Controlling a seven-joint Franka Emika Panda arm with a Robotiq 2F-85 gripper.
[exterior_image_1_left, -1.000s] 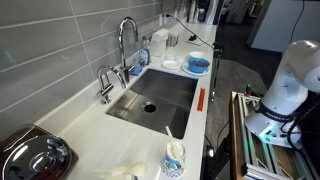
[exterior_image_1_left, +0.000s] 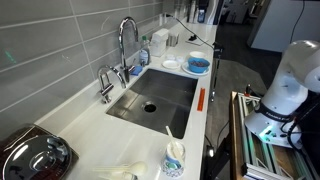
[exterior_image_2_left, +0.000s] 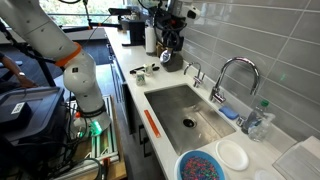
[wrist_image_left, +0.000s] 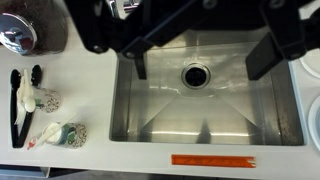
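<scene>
My gripper is open above the sink, its two dark fingers wide apart with nothing between them. Below it lies the steel sink basin (wrist_image_left: 180, 105), empty, its drain showing. A flat orange-red strip (wrist_image_left: 213, 161) rests on the counter along the basin's front edge; it also shows as an orange strip (exterior_image_1_left: 201, 99) in exterior view 1. Exterior view 1 has a patterned cup (exterior_image_1_left: 173, 160) with a white utensil standing in it. Two such cups appear at the left of the wrist view, near black tongs (wrist_image_left: 22, 110).
Beyond the sink sit a blue bowl with colourful contents (exterior_image_2_left: 200, 167) and a white plate (exterior_image_2_left: 232, 154). A tall faucet (exterior_image_2_left: 242, 64) and soap bottles stand along the wall. A lidded pot (exterior_image_1_left: 38, 155) occupies the opposite end. Bare counter (exterior_image_1_left: 115, 125) lies between pot and sink.
</scene>
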